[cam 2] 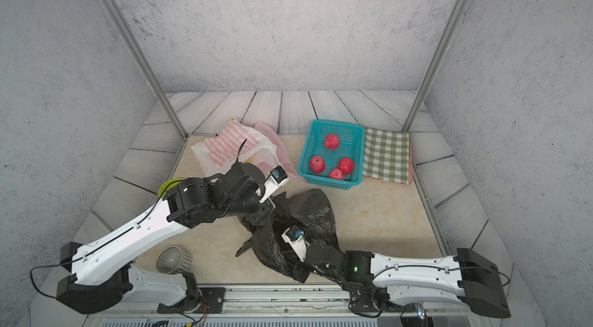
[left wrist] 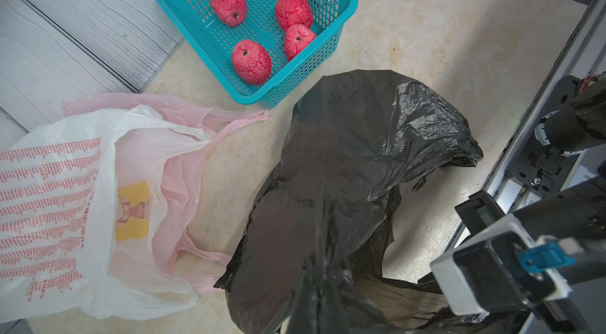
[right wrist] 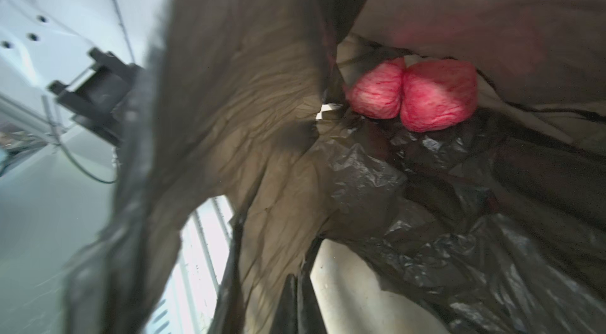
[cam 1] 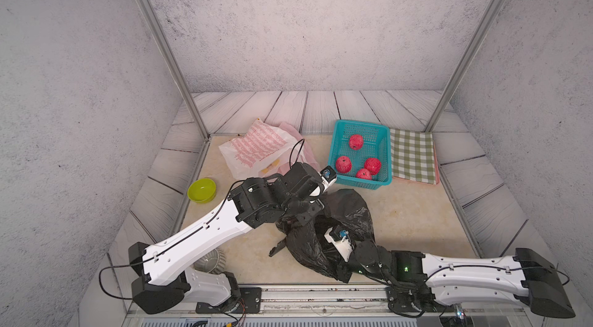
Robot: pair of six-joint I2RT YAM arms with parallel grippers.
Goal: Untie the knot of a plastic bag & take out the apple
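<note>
The black plastic bag (cam 1: 352, 209) lies crumpled at the front middle of the table. My left gripper is shut over the bag's left side; whether plastic is between its fingers is unclear. My right gripper is shut, reaching into the open bag, with no fruit between its fingers. In the right wrist view two red apples (right wrist: 439, 95) lie deeper inside the bag, ahead of the fingers.
A teal basket (cam 1: 335, 141) with several red fruits stands behind the bag. Pink and white bags (cam 1: 256, 148) lie back left, a green bowl (cam 1: 201, 190) at left, a checked cloth (cam 1: 411, 155) back right. The right table area is otherwise clear.
</note>
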